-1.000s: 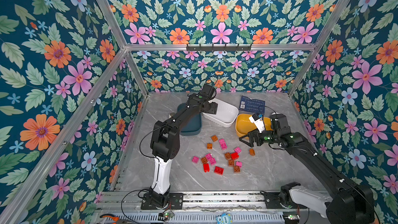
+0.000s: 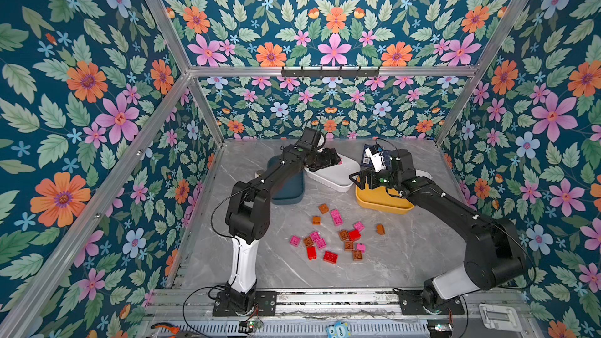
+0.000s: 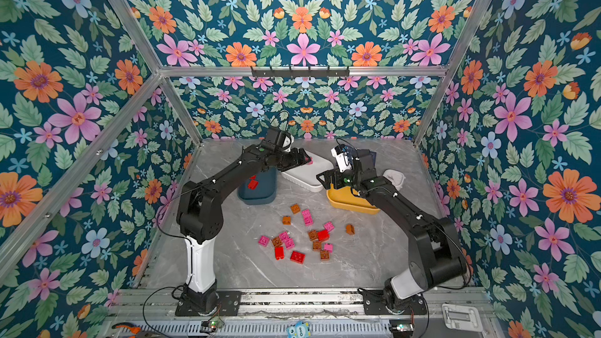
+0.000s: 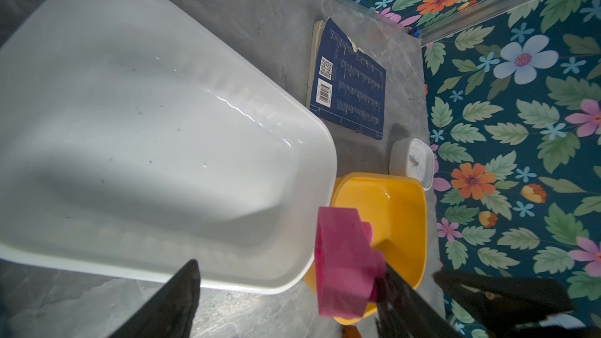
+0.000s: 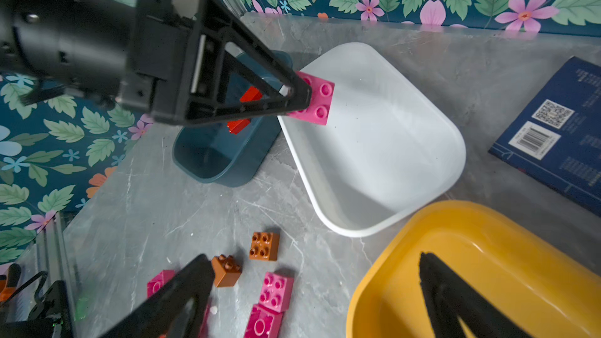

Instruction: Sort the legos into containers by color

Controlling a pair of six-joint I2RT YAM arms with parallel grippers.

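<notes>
My left gripper is open over the white bin [image 4: 269,109]. A pink brick [image 4: 344,259] hangs at its right finger; the other finger stands well apart from it. In the right wrist view the same pink brick [image 5: 318,100] shows at a fingertip, above the white bin's left end. My right gripper is open and empty, above the yellow bin [image 2: 383,206]. The blue bin [image 5: 228,175] holds red bricks [image 5: 247,109]. On the table lie loose pink [image 2: 336,216], orange-brown [image 2: 323,208] and red bricks [image 2: 330,256]. No brick shows inside the white bin.
A dark blue booklet [image 4: 348,81] lies behind the bins. A small white container [image 4: 413,161] stands beyond the yellow bin at the right. The two grippers are fairly close together over the bins. Table on both sides of the loose bricks is clear.
My right arm has moved toward the back, from the yellow bin's front edge to over the bin. My left gripper has shifted slightly right, and pink now shows at its tip.
</notes>
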